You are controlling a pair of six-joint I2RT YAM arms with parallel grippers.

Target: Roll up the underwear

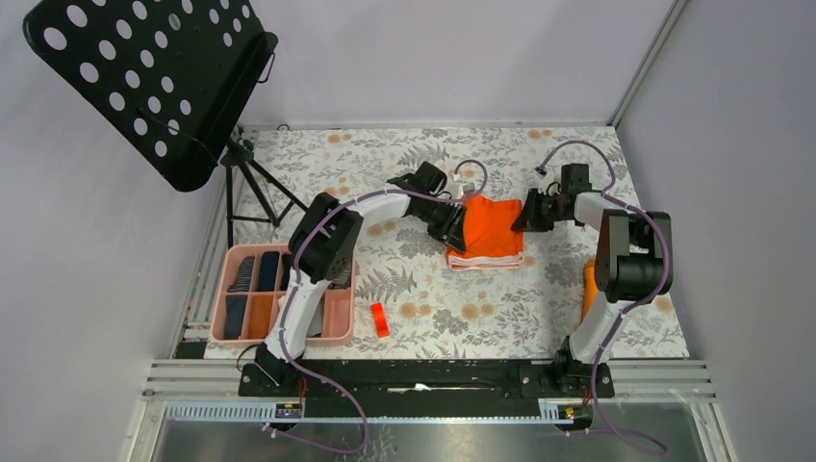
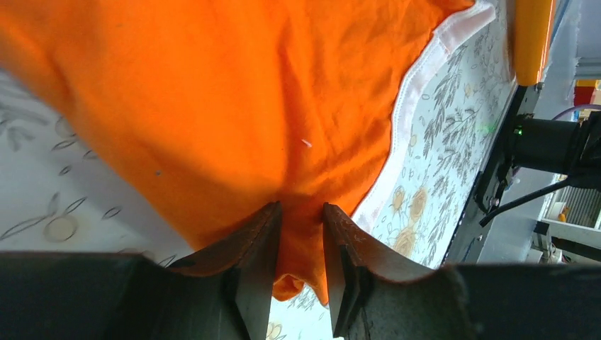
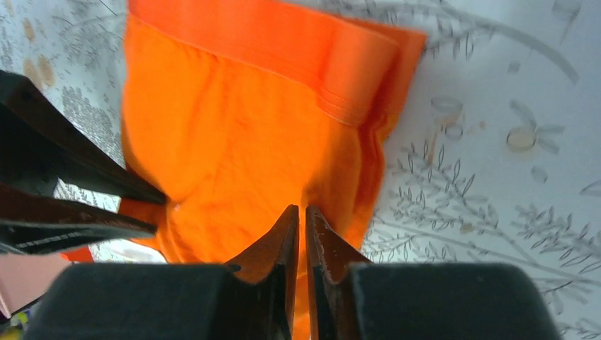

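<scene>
The orange underwear (image 1: pixel 491 226) with a white band lies flat in the middle of the patterned table. My left gripper is low at its left side, fingers part open with orange fabric between and beneath them. At the right side my right gripper is shut at the edge of the fabric, where the orange cloth is folded into a ridge; the held part itself is hard to see.
A pink divided box (image 1: pixel 232 265) of rolled garments stands at the left. A red object (image 1: pixel 379 320) lies at the front, an orange cylinder (image 2: pixel 530 39) at the right. A black stand is at the back left.
</scene>
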